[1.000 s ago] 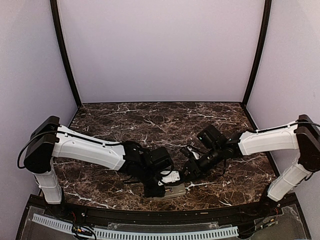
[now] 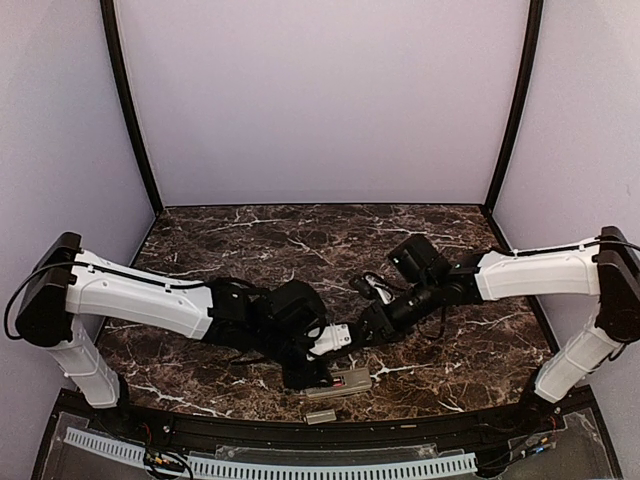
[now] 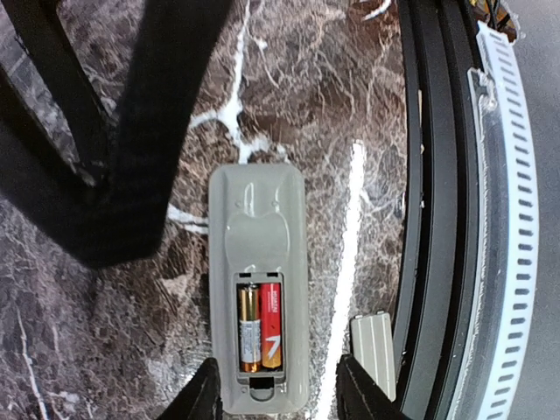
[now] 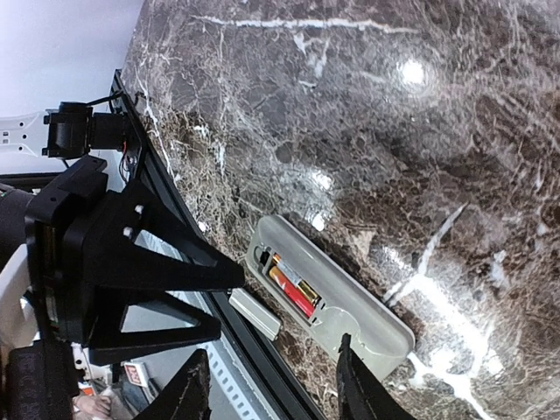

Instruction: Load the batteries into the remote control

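The grey remote control (image 3: 256, 210) lies face down on the dark marble table, its battery bay uncovered. Inside it are two batteries side by side, a red one (image 3: 271, 325) and a gold-and-silver one (image 3: 250, 328). A small pale grey cover (image 3: 374, 357) rests apart from it, by the table's front edge. Above the bay end of the remote, my left gripper is open, and its fingers hold nothing. My right gripper also stands open and empty, over the table near the remote.
The black table edge and a white slotted strip (image 2: 330, 469) run along the front, close to the cover. Both arms crowd around the remote. Behind them the marble table (image 2: 320, 225) is bare.
The left arm has shifted left. The cover has come into view in front of the remote and now lies slightly nearer the front edge. The right arm has shifted slightly.
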